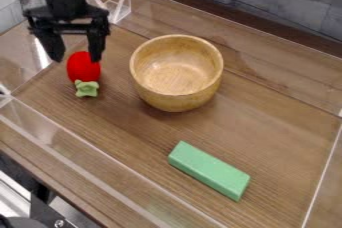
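Observation:
The black gripper (72, 34) is at the upper left, its fingers pointing down just above and behind a red object (83, 66) with a green leafy end (87, 88), which looks like a toy strawberry lying on the wooden table. The fingers are open. A tan bowl (177, 72) sits to the right of the red object, and a green block (209, 170) lies at the lower right.
The wooden table (267, 102) is otherwise clear at the right and in the lower middle. Its left edge runs down the left side of the view.

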